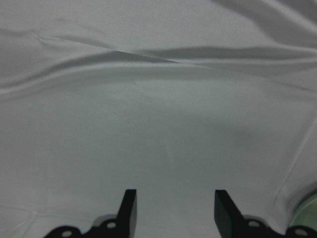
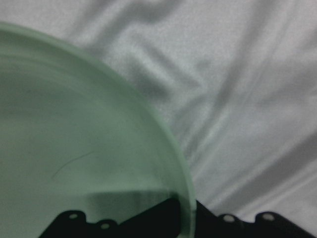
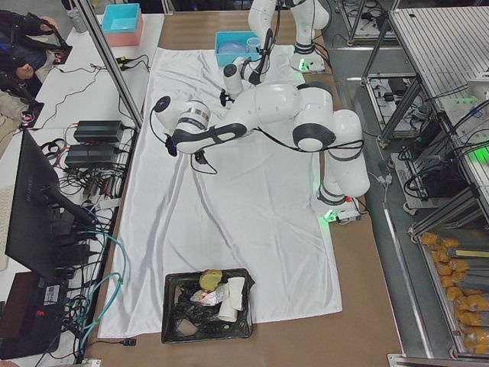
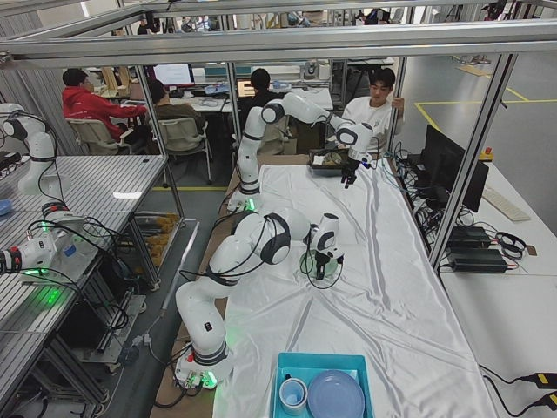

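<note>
A green round dish (image 2: 79, 119) lies on the white cloth. In the right wrist view my right gripper has its fingers either side of the dish's rim, apparently shut on it; in the camera right view that arm reaches down over the dish. My left gripper is open above bare cloth, with the dish's edge at the lower right of its wrist view. In the camera right view the left arm hangs farther back over the table.
A teal tray (image 4: 287, 361) with a blue plate (image 4: 336, 394) and cup (image 4: 293, 392) sits at one end. A black bin (image 3: 172, 306) holding assorted waste is at the other. The cloth between is mostly clear.
</note>
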